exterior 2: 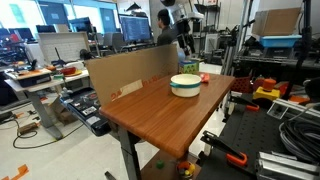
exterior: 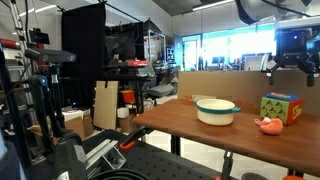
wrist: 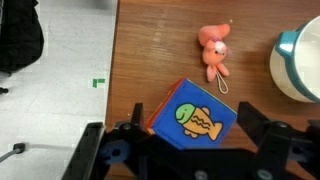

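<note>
On the wooden table stands a colourful block, its blue top carrying a fish picture in the wrist view. My gripper hangs above this block, fingers spread wide, with nothing held between them. A pink plush toy lies beside the block; from above, the toy shows a small loop of string. A white bowl with a green rim rests farther along the table, and the same bowl is cut off by the right edge of the wrist view.
The brown table is bare along much of its length on the near side of the bowl in exterior view 2. A tan panel stands along one long edge. Pale floor lies beyond the table edge.
</note>
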